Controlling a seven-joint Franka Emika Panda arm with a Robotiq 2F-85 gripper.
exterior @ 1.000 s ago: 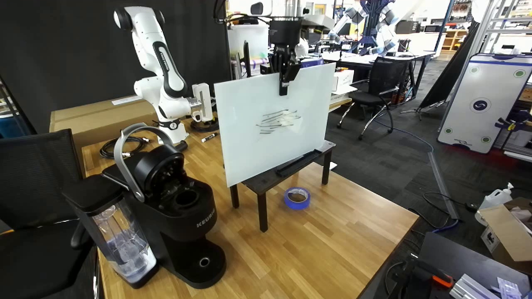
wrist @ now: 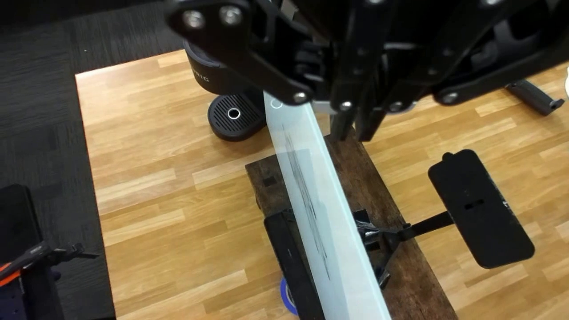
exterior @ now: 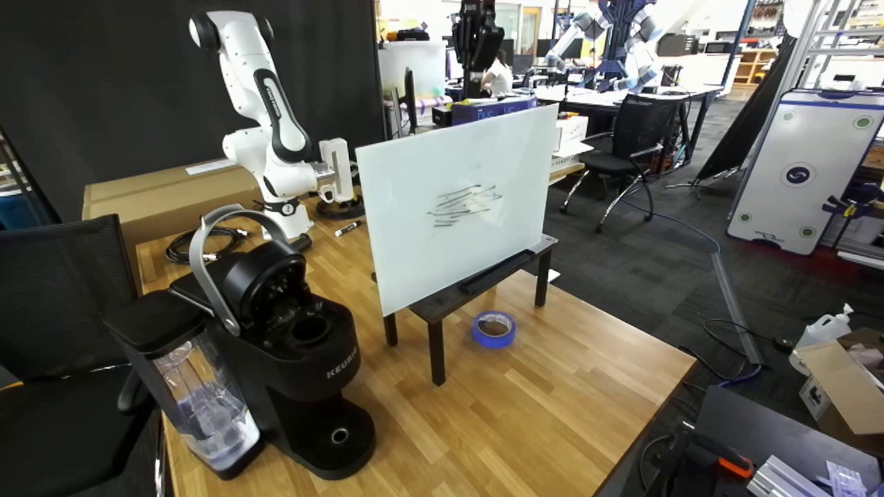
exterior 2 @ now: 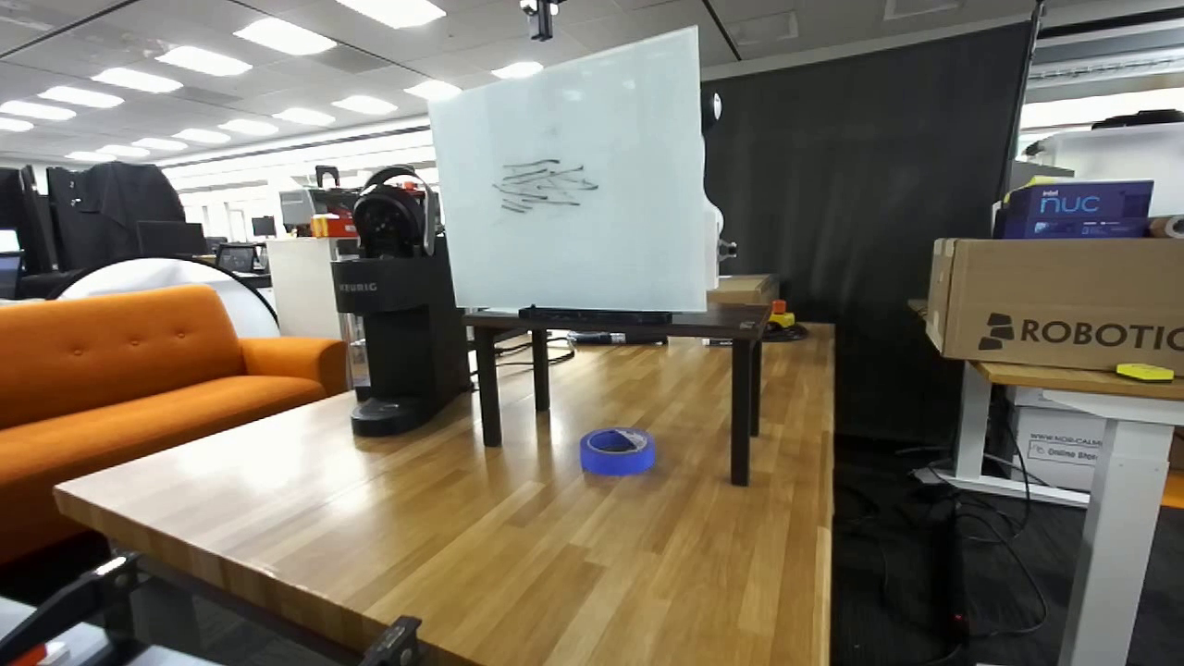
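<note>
A white board [exterior: 464,195] stands tilted on a small dark table [exterior: 431,308], with dark scribbled strokes [exterior: 464,204] across its middle. The strokes also show in exterior view 2, left of the board's centre. My gripper [exterior: 474,90] hangs near the board's top edge, pointing down. In the wrist view its fingertips [wrist: 342,128] are close together, beside the edge-on board [wrist: 314,202]. The gripper is shut; no object can be made out between its fingers. Exterior view 2 does not show it clearly.
A black coffee maker [exterior: 282,356] with raised handle stands at the left. Blue tape [exterior: 494,328] lies by the small table. A marker [exterior: 348,228] lies farther back, near a second white arm [exterior: 265,124]. The front right tabletop is clear.
My gripper has risen from in front of the board's upper part to near its top edge. The board's lower edge has shifted slightly; the strokes look much the same.
</note>
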